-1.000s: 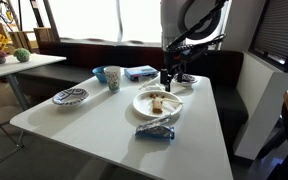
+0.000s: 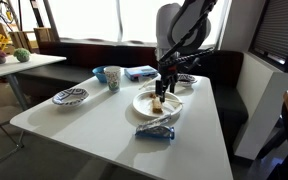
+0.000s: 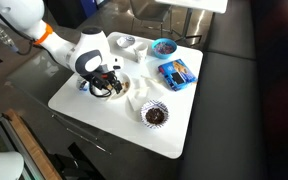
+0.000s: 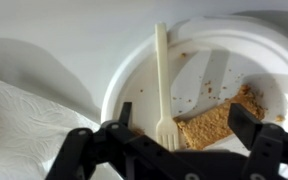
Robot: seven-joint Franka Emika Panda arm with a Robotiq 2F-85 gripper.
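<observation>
Over a white plate [image 4: 119, 75] hovers my gripper, its fingers wide apart and nothing held between them. A pale fork [image 4: 164, 80] lies on the plate, its tines toward the gripper and its handle end reaching the rim. Beside it, near the right-hand finger, is a brown piece of food [image 4: 214, 125] with crumbs around it; the gripper hides part of it. From the side, the gripper [image 2: 165, 86] is just above the plate [image 2: 142, 104]. The arm covers part of the plate in the second exterior view.
A blue wrapper [image 2: 155, 131] lies in front of the plate. Elsewhere on the table are a patterned bowl [image 2: 71, 97], a cup [image 2: 113, 79], a blue bowl [image 3: 164, 48], a blue package [image 3: 179, 73] and a white napkin [image 4: 29, 130]. The table's front left is bare.
My gripper has come down closer to the plate over the last second, with the arm leaning lower. The plate and the other tableware look unmoved.
</observation>
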